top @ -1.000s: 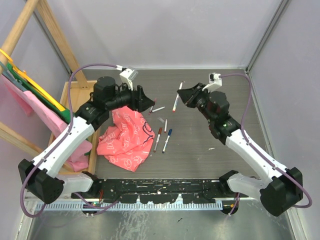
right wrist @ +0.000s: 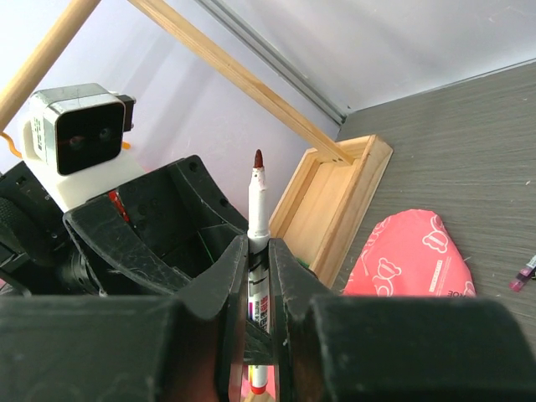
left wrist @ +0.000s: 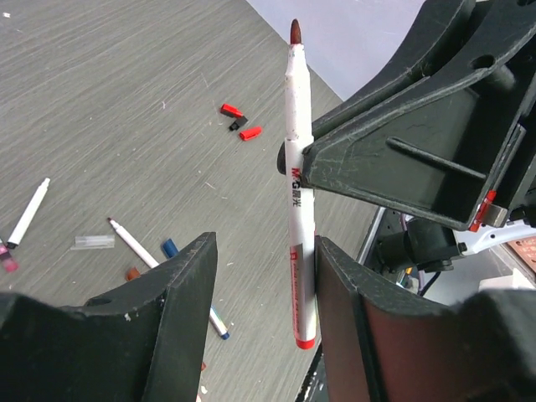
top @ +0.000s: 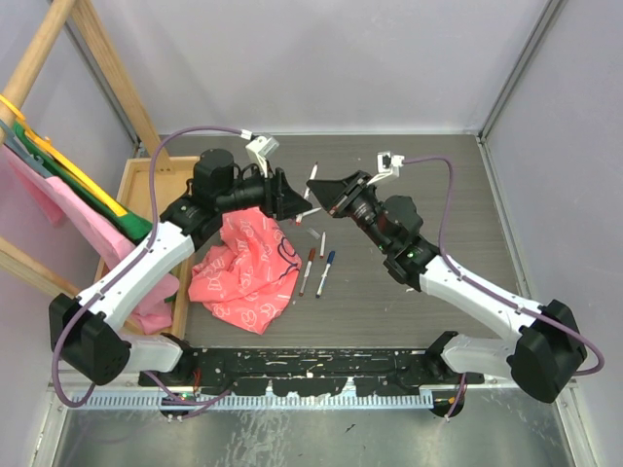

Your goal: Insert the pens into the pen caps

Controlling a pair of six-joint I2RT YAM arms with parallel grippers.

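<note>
A white pen with a dark red tip and red end (left wrist: 300,226) stands nearly upright in my right gripper, which is shut on it around the middle. My left gripper is part open. The pen's lower part hangs at its fingers, close to the right-hand finger (left wrist: 339,293); whether it touches cannot be told. Two loose red caps (left wrist: 250,133) and a black cap (left wrist: 239,123) lie on the table. Several other pens rest there, among them a blue-capped pen (top: 325,273), a red-capped pen (top: 308,271) and an uncapped one (left wrist: 132,242).
A pink patterned cloth (top: 248,272) lies left of the pens, with a wooden frame (top: 146,185) beyond it. A small clear strip (left wrist: 93,242) lies by the pens. Both arms are close together over the table; its right side is mostly free.
My right gripper has carried the pen left, up to the left gripper. The left arm has shifted slightly right. Pens on the table stay in place.
</note>
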